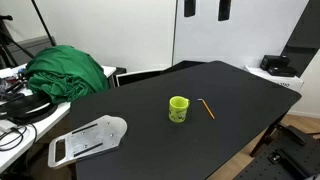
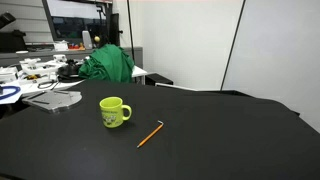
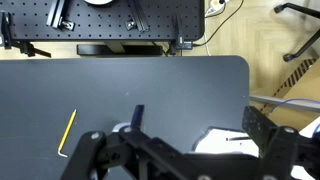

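Observation:
A yellow-green mug (image 1: 178, 109) stands upright on the dark table, its handle showing in exterior view 2 (image 2: 113, 112). Close by lies a thin orange pencil-like stick (image 1: 207, 108), apart from the mug; the wrist view has this stick (image 3: 67, 132) at the left. My gripper (image 1: 206, 14) hangs high above the table's far side, its two dark fingertips spread wide. From the wrist, the gripper is open over the tabletop with nothing held. The mug cannot be made out clearly in the wrist view.
A grey flat tray-like plate (image 1: 110, 131) lies at the table's left edge. Green cloth (image 1: 66, 73) is heaped behind on the left, beside a cluttered side surface. Much of the dark tabletop (image 2: 235, 135) right of the stick is clear.

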